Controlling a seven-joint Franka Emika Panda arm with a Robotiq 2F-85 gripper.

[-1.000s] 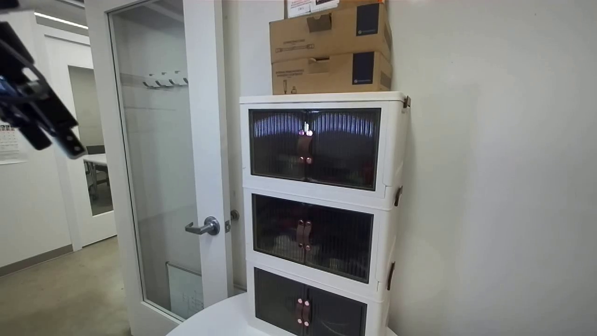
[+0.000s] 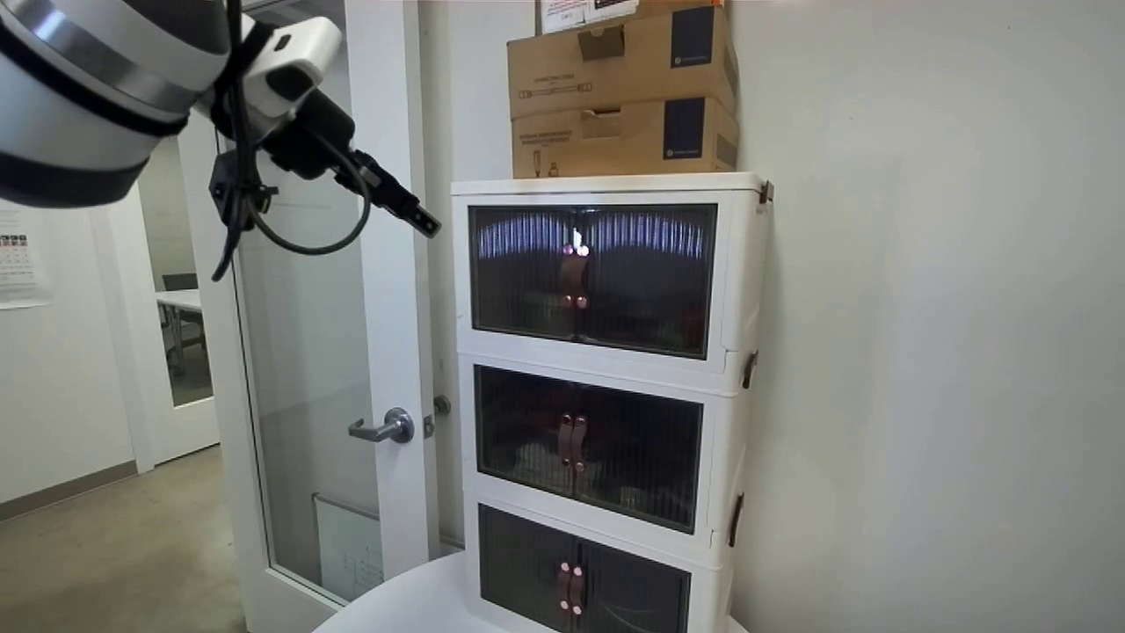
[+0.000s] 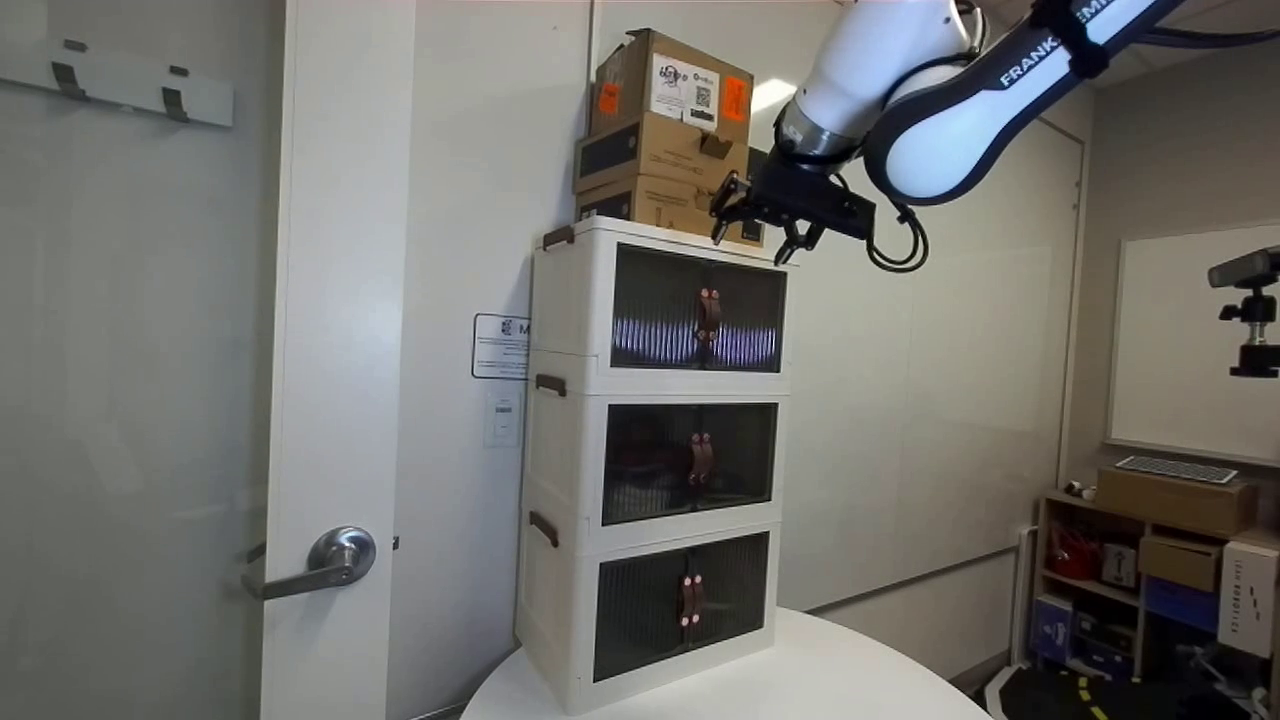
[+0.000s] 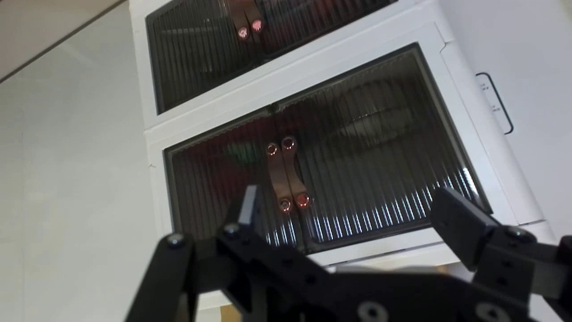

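Observation:
A white three-tier cabinet (image 2: 591, 374) stands with dark ribbed doors closed on every tier. Brown strap handles meet at the middle of each pair, including the top handles (image 3: 709, 316) and middle handles (image 2: 572, 441). My gripper (image 3: 753, 244) hangs in front of the cabinet near its top edge. From the wrist, the gripper is wide open, its fingers apart with nothing held between them. Beyond them, the top-tier handles (image 4: 287, 174) appear nearer the left finger, with a gap before the doors. Coloured contents behind the doors are too blurred to name.
Cardboard boxes (image 2: 622, 90) are stacked on the cabinet. Its base rests on a round white table (image 3: 840, 678). A glass door with a lever handle (image 2: 390, 426) stands beside it. Open air lies before the doors.
In exterior view 1, the arm and gripper have come from the left edge rightward toward the cabinet's top. The doors look the same.

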